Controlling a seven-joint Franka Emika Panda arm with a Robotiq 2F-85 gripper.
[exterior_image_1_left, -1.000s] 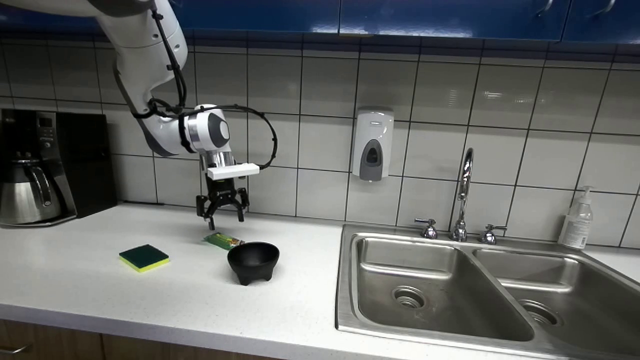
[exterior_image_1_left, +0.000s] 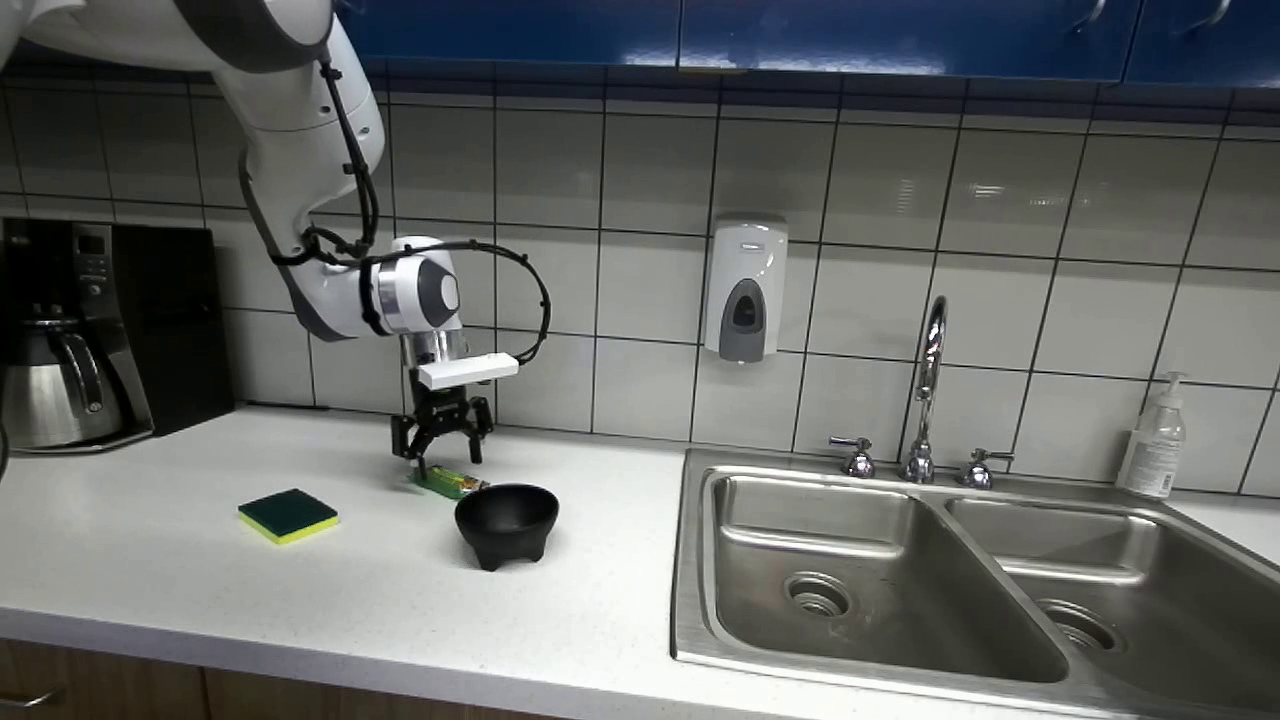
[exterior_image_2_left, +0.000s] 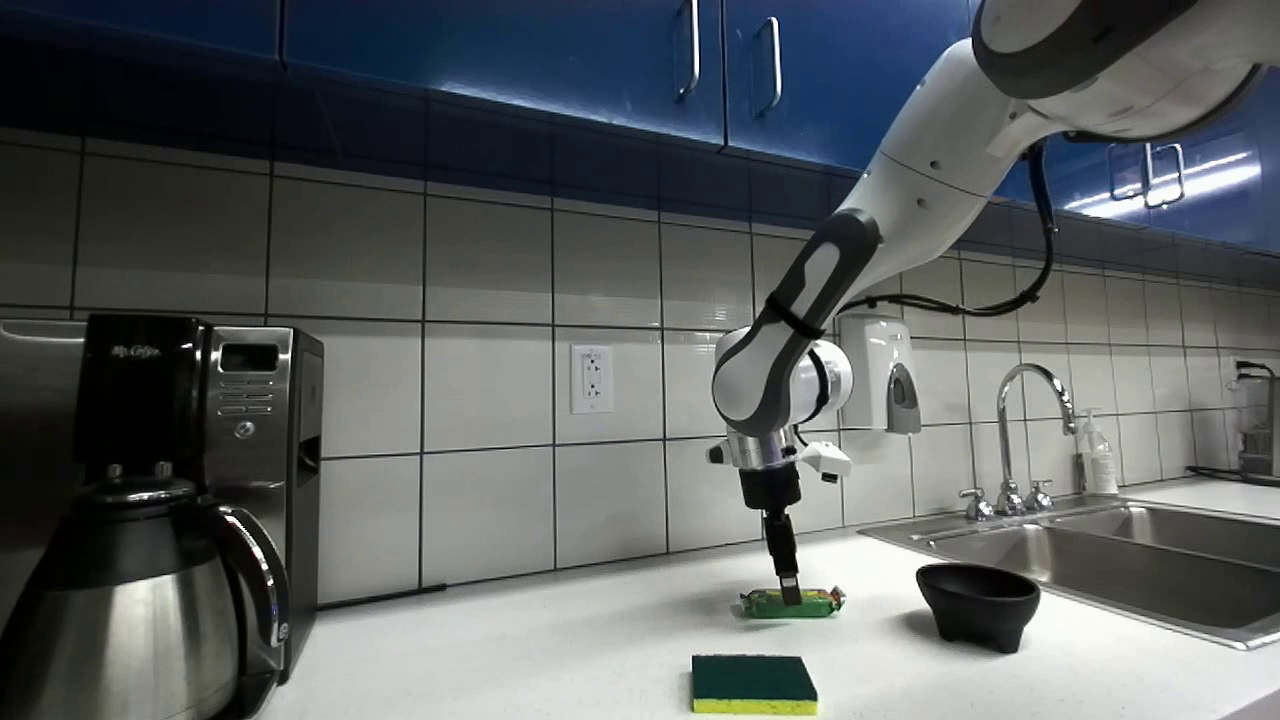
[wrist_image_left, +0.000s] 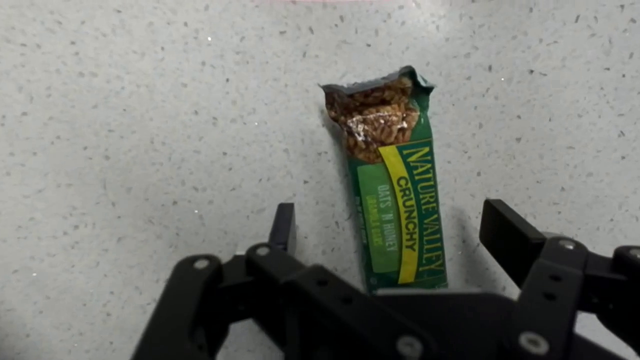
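Observation:
A green granola bar (wrist_image_left: 399, 210) in its wrapper lies flat on the white counter, its label facing up in the wrist view. My gripper is open above it, one finger on each side of the bar, with bare counter showing between each finger and the wrapper. The bar's near end is hidden behind the gripper body. From the side, the gripper (exterior_image_1_left: 445, 466) points straight down with its fingertips low by the bar (exterior_image_1_left: 450, 482). In the second exterior view one finger (exterior_image_2_left: 791, 588) overlaps the bar (exterior_image_2_left: 768, 604).
A black three-legged bowl (exterior_image_1_left: 507, 524) stands just front-right of the bar. A green and yellow sponge (exterior_image_1_left: 288, 515) lies to the front left. Farther off are a coffee maker (exterior_image_2_left: 204, 456) on the left and a steel sink (exterior_image_1_left: 692, 564) on the right. Counter is clear left of the sponge.
The arm and gripper have come down toward the counter, bringing the fingertips to the bar's level. The bar, bowl and sponge have stayed where they were.

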